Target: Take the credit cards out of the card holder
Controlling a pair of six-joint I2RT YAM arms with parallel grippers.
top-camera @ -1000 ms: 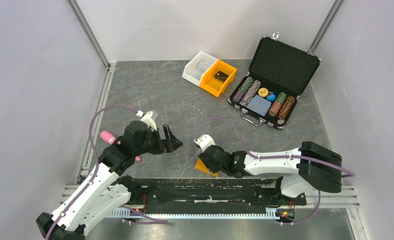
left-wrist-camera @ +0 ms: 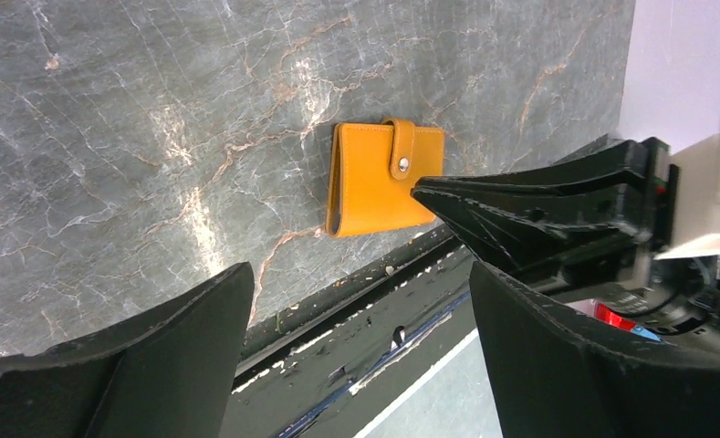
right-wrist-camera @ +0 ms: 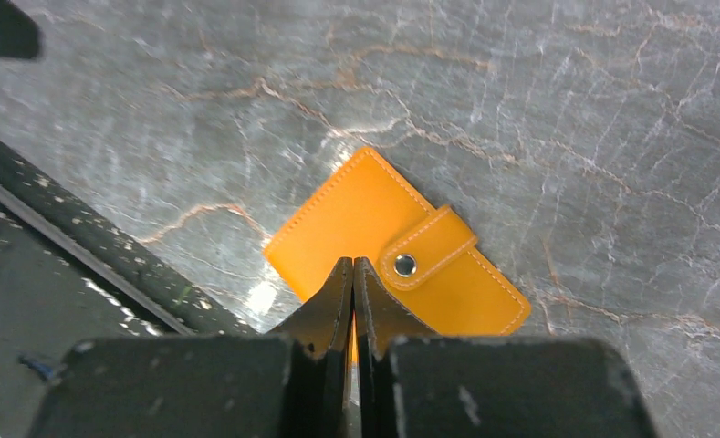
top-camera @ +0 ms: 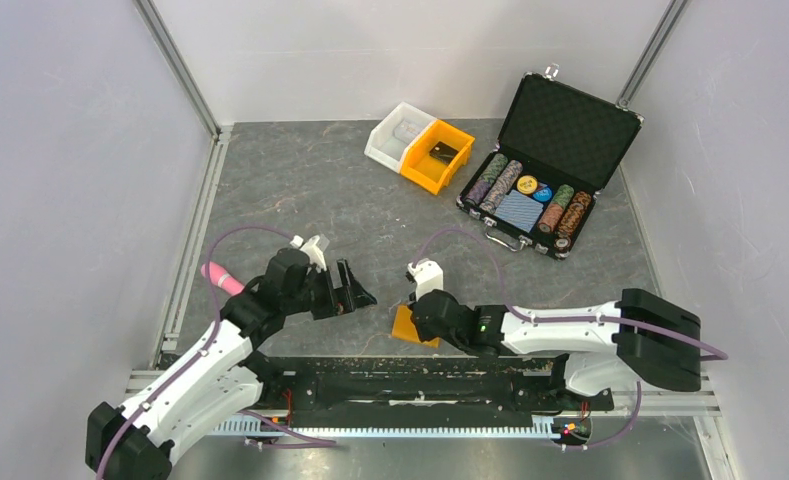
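An orange card holder (right-wrist-camera: 338,228) lies flat on the grey marbled table, its snap strap (right-wrist-camera: 436,245) folded over the edge and the metal snap fastened down. My right gripper is over the holder, its fingertips together with nothing between them; the strap lies just to their right, outside the fingers. In the left wrist view, the holder (left-wrist-camera: 371,187) shows a slightly gaping left edge, and any cards inside are hidden. My left gripper stands open, left of the holder in the top view, with empty space between its fingers.
A white bin (top-camera: 382,148) and a yellow bin (top-camera: 430,180) stand at the back. Right of them an open poker case (top-camera: 520,240) takes up table space. A pink object (top-camera: 225,279) lies beside the left arm. The middle of the table is clear.
My right gripper has gone from open around the snap to shut, and has turned relative to the holder. Its fingers missed the snap strap as they closed and caught none of it. The left arm has shifted slightly right. The strap still lies fastened.
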